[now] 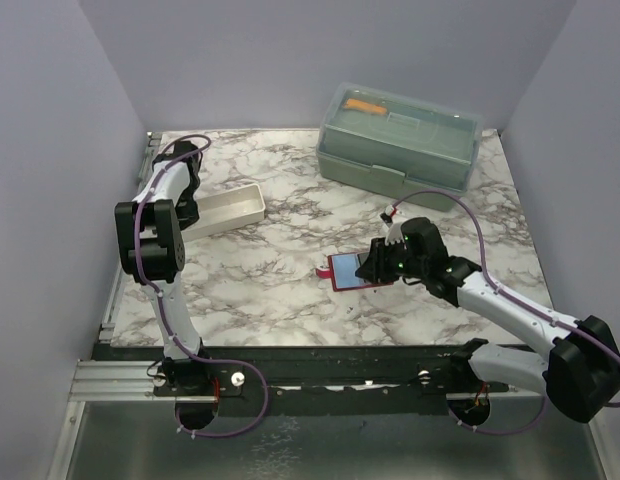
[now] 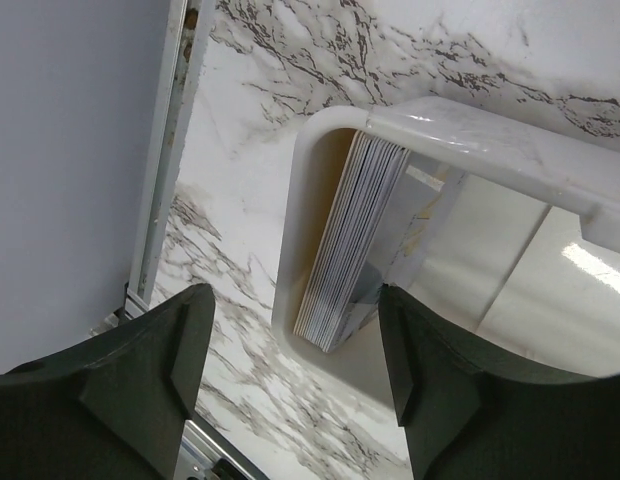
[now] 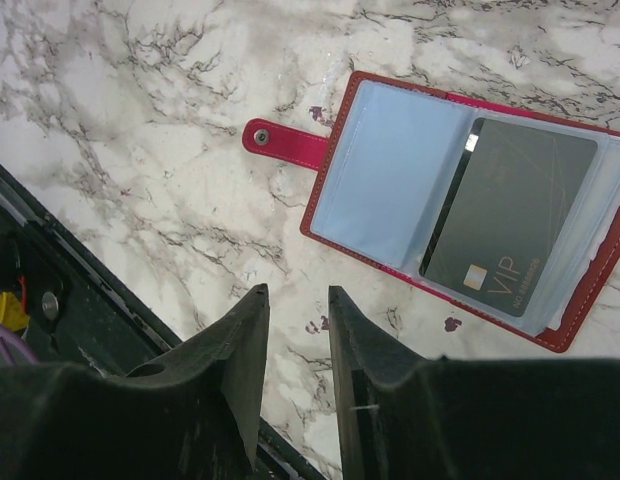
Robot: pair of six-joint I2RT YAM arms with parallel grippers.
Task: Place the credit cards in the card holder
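A stack of thin cards [image 2: 348, 245] stands on edge at one end of the white box [image 2: 530, 158]. Around that end of the box, my left gripper hovers with its fingers partly open, and nothing is between its fingers. The red card holder [image 1: 338, 287] lies unfolded on the table. In the right wrist view its clear sleeve holds a dark VIP card [image 3: 510, 215] on one side, while the light-blue pocket [image 3: 390, 160] shows no card. My right gripper is partly open and empty, off the holder's near edge in that view.
A lidded green storage case [image 1: 400, 145] stands at the back. The marble tabletop [image 1: 275, 290] is clear between the white box and the holder. Grey walls [image 1: 40, 200] rise at the sides, close to my left arm.
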